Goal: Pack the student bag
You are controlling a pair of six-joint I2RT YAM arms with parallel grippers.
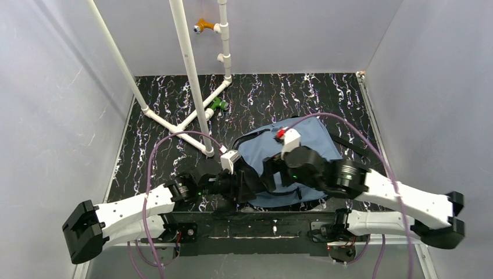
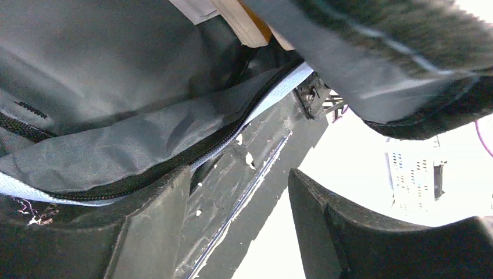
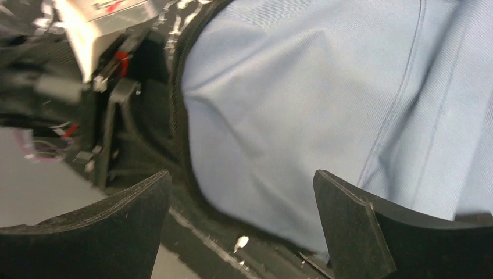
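The light blue bag [image 1: 308, 145] lies on the dark marbled floor in the centre right, its black interior open toward the front left. The left wrist view shows its zipped opening [image 2: 221, 133], with book-like edges [image 2: 250, 29] inside. My left gripper is open at the bag's front left, beside the opening, nothing between its fingers. My right gripper is open over the blue fabric [image 3: 273, 116], also empty. In the top view both grippers are partly hidden by their own arms.
White pipes [image 1: 192, 70] with a green valve [image 1: 220, 104] stand at the back left. An orange valve [image 1: 206, 25] is higher up. The dark front ledge [image 1: 256, 229] runs below the bag. Free floor lies behind it.
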